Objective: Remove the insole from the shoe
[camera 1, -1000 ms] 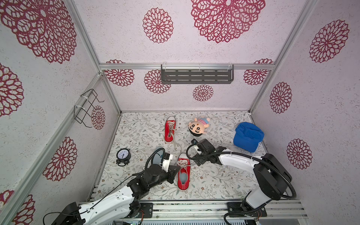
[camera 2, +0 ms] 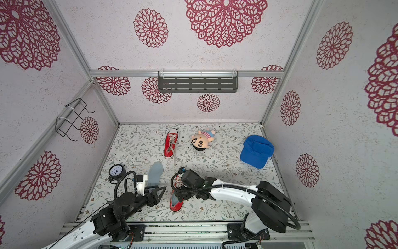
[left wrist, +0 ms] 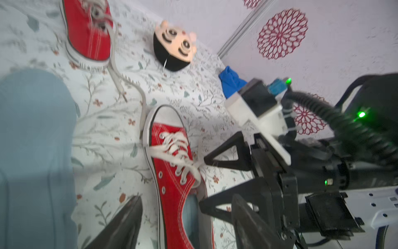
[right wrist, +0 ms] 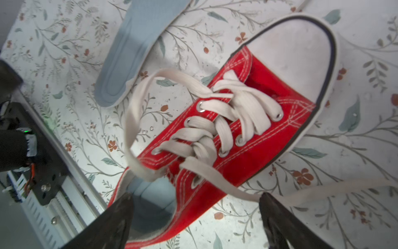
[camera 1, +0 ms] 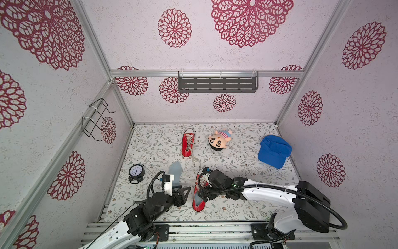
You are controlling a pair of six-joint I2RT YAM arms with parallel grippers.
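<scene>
A red canvas shoe [right wrist: 215,161] with loose white laces lies sole down on the floral surface at the front middle. Through its ankle opening a blue-grey inner sole [right wrist: 151,199] shows. A loose blue-grey insole [left wrist: 35,157] lies flat left of this shoe, partly behind my left arm in the top views. My left gripper [camera 1: 185,194] is just left of the shoe, its fingers apart and empty. Over the shoe's right side stands my right gripper [camera 1: 204,194], open; in the right wrist view its blurred fingers straddle the opening end, holding nothing.
Farther back lie a second red shoe [camera 1: 187,143] and a doll [camera 1: 219,140]. A black clock [camera 1: 136,172] stands left, a blue cap [camera 1: 274,151] right. One loose lace [right wrist: 327,193] trails across the surface. Room is free between shoe and cap.
My left gripper has drawn back left from the shoe and its fingers have spread. The right gripper has swung left and forward over the shoe. The shoe has turned slightly since a second ago.
</scene>
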